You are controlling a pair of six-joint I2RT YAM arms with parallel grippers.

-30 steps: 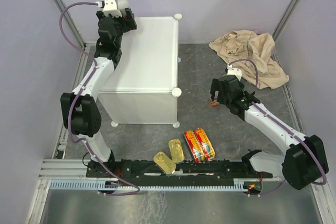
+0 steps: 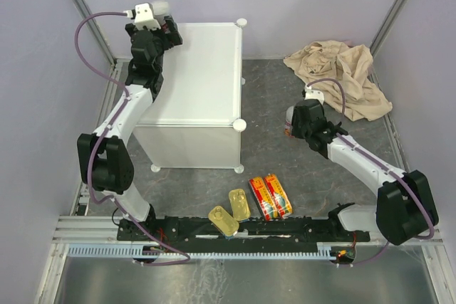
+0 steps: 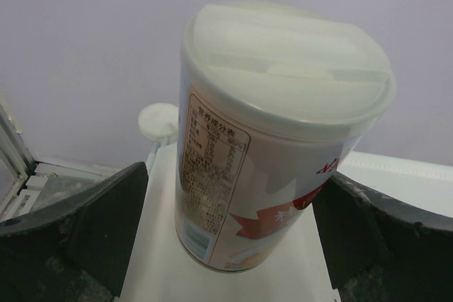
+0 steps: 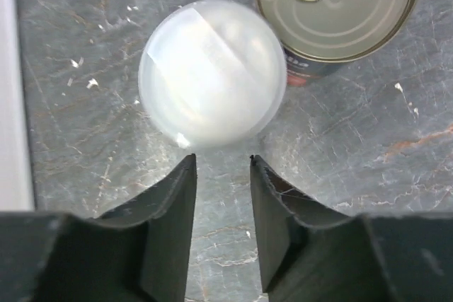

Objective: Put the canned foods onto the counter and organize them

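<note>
A white-lidded can (image 3: pixel 233 175) with a printed label stands between the spread fingers of my left gripper (image 2: pixel 167 37), over the white shelf top. The left finger (image 3: pixel 106 235) is clear of it; the right one overlaps its edge. At the right of the counter, my right gripper (image 2: pixel 293 120) is drawn nearly together, with bare counter showing in the narrow gap between its fingertips. Just beyond the tips is a second white-lidded can (image 4: pixel 212 72), its lid slightly blurred. A metal can with a pull ring (image 4: pixel 336 5) sits close against it.
Two flat gold cans (image 2: pixel 231 213) and two red-orange packs (image 2: pixel 271 197) lie near the front edge. The white shelf (image 2: pixel 192 76) occupies the left side. Beige cloth (image 2: pixel 335 76) is heaped at the back right. Clear counter lies between shelf and right gripper.
My left gripper has shifted slightly left and toward the front. The right gripper's fingers have closed from wide apart, and a white lid now shows beside them. The right arm moved slightly left before that.
</note>
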